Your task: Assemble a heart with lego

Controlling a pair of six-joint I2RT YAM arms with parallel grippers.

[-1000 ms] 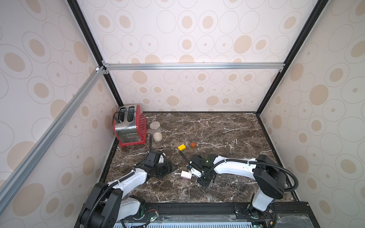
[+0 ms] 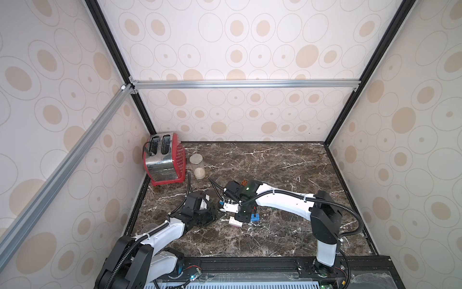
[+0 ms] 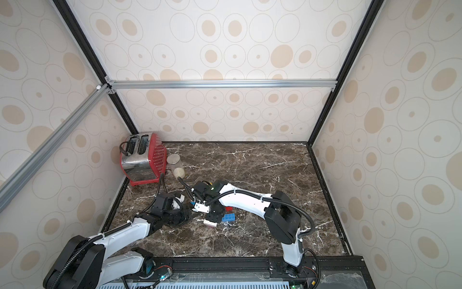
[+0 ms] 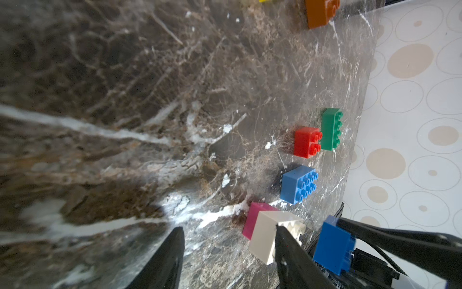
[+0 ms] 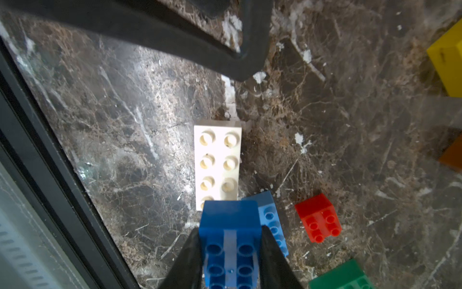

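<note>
My right gripper is shut on a blue brick (image 5: 230, 216), its studs facing the camera in the right wrist view. It hangs above the table, close to a white brick (image 5: 217, 159) that sits on a pink one (image 4: 257, 216). My left gripper stands part open to the left of this stack, nothing between its fingers; in the left wrist view one finger overlaps the white brick. A second blue brick (image 4: 298, 184), a red brick (image 4: 308, 142) and a green brick (image 4: 331, 129) lie on the table to the right.
A yellow brick (image 5: 450, 60) and an orange brick (image 4: 320, 12) lie farther back. A red and silver toaster (image 2: 163, 161) and a clear, lidded jar with whitish contents (image 2: 198, 171) occupy the back left. The back right tabletop (image 2: 298, 163) is clear.
My right arm has swung left toward the left gripper, blue brick in hand, uncovering the lying blue brick and covering the yellow one from above. The left arm has barely shifted.
</note>
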